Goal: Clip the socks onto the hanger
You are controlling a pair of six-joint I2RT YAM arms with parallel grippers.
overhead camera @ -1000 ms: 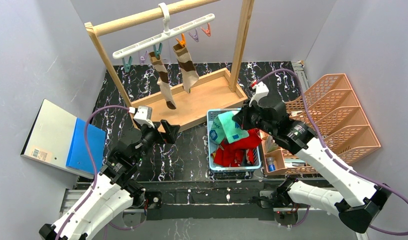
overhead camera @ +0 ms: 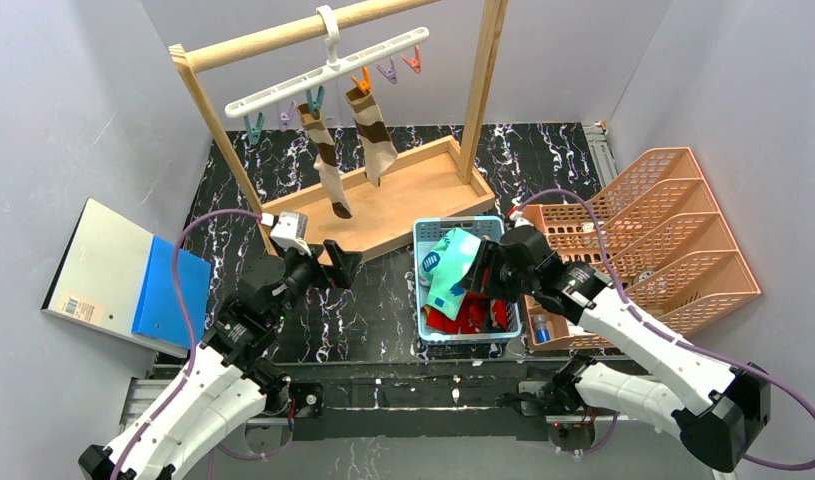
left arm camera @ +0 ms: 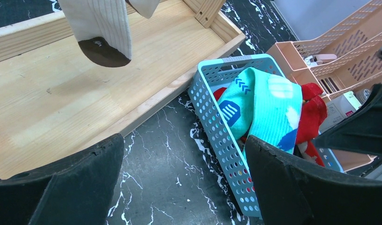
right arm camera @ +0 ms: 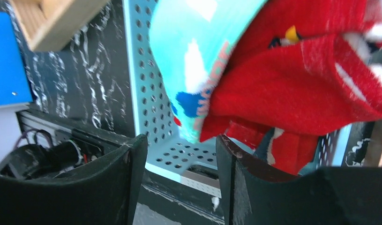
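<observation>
Two striped beige-brown socks hang from clips on the white hanger on the wooden rack. The blue basket holds turquoise socks and red socks. My right gripper is open low over the basket, with turquoise and red socks just beyond its fingers in the right wrist view. My left gripper stands open left of the basket, empty, above the dark table's edge by the tray.
A peach organizer fills the right side. A blue and white folder lies at the left. The wooden tray is under the rack; dark table is clear between left gripper and basket.
My right gripper has come down toward the basket, and the turquoise sock in it has shifted. The left arm is still.
</observation>
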